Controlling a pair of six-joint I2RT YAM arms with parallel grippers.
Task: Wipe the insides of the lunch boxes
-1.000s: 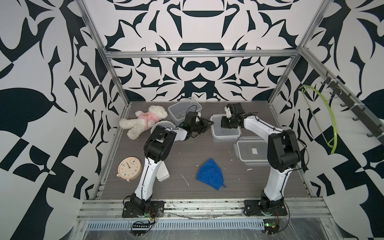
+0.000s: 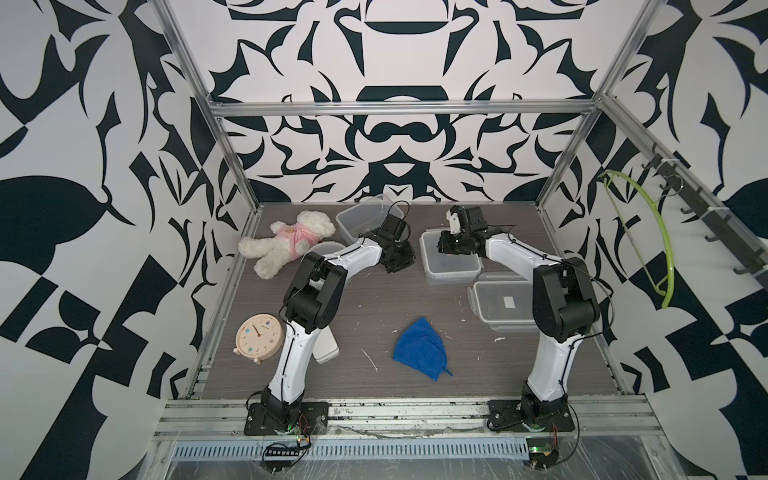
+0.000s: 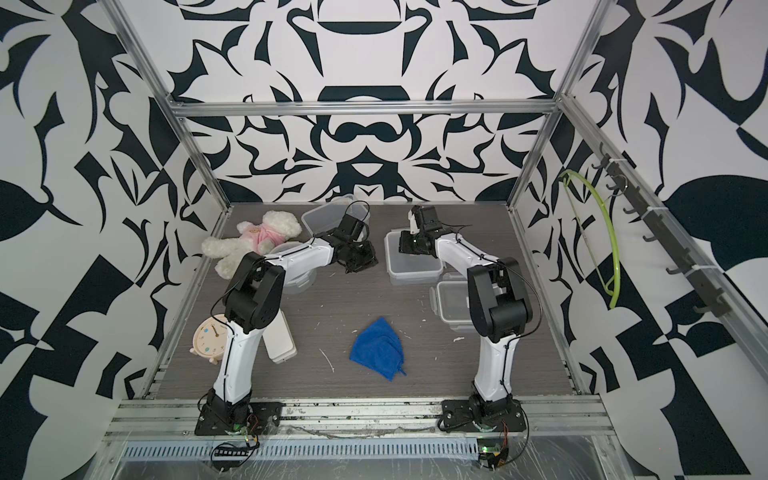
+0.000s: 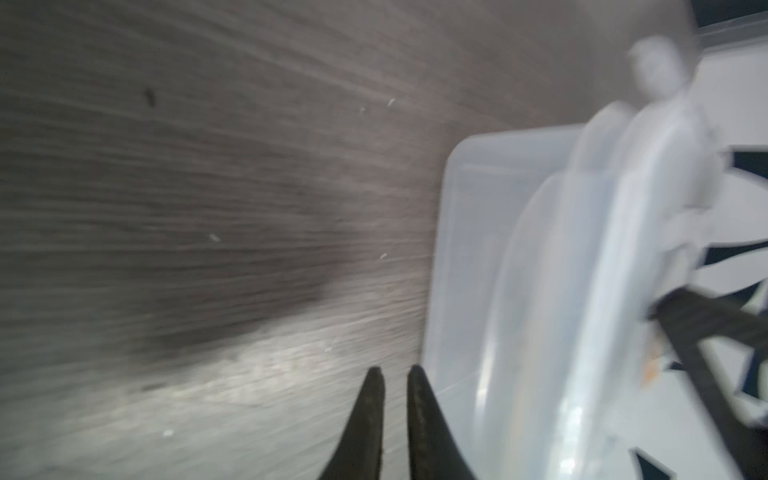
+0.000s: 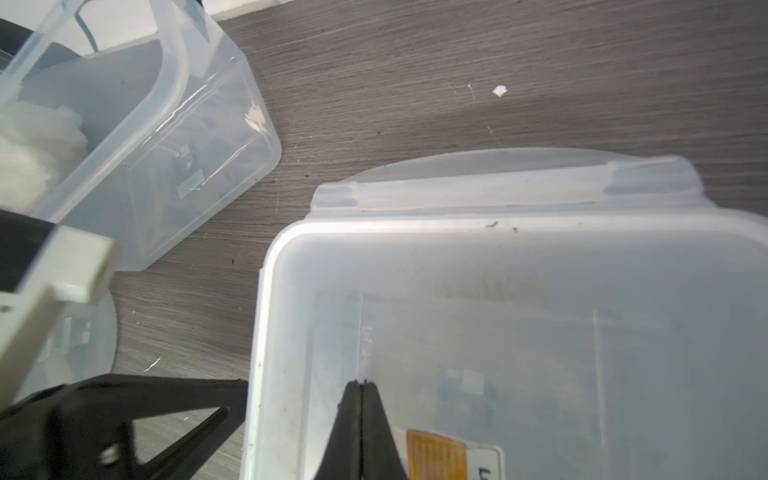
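Note:
A clear lunch box (image 2: 452,266) stands back of centre. Over its lid my right gripper is shut, with nothing showing between its fingers. An orange and white item (image 5: 444,456) lies within the box beside those fingertips. Just outside the left wall hangs my left gripper, its fingers slightly apart and the gap empty; the box (image 4: 496,264) looks blurred there. A blue cloth (image 2: 421,349) lies loose at the front, away from both grippers. Another clear box (image 2: 369,219) stands behind the left arm.
At right sits a lidded-looking clear box (image 2: 504,302), partly under the right arm. A round container (image 3: 297,274) is half hidden by the left arm. Teddy bear (image 2: 289,241), clock (image 2: 259,337) and white box (image 2: 325,345) line the left. Mid-table is mostly clear.
My left gripper has drawn back left from the middle box's edge and tipped downward. The right gripper has shifted slightly left over the box. Boxes and cloth have stayed put.

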